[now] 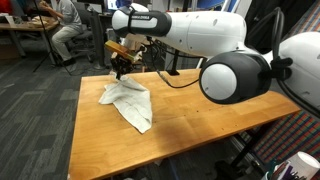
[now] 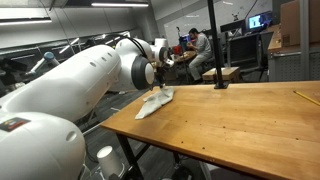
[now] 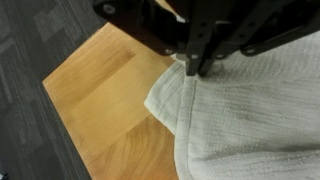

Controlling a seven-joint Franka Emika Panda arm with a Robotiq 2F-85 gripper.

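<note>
A white cloth [image 1: 131, 103] lies rumpled on the far left part of the wooden table, with its upper end drawn up to a peak. In exterior view 1, my gripper [image 1: 121, 74] is at that peak, shut on the cloth. The wrist view shows the shut gripper with the white cloth [image 3: 245, 125] gathered at its fingertips and a fold running down from them. The pinched bit itself is mostly hidden by the fingers. In exterior view 2, the cloth [image 2: 155, 102] rises towards the arm's end.
The wooden table [image 1: 190, 125] is bare to the right of the cloth and in front of it. A black post [image 2: 216, 45] stands at the table's edge. A person [image 2: 198, 50] sits beyond the table.
</note>
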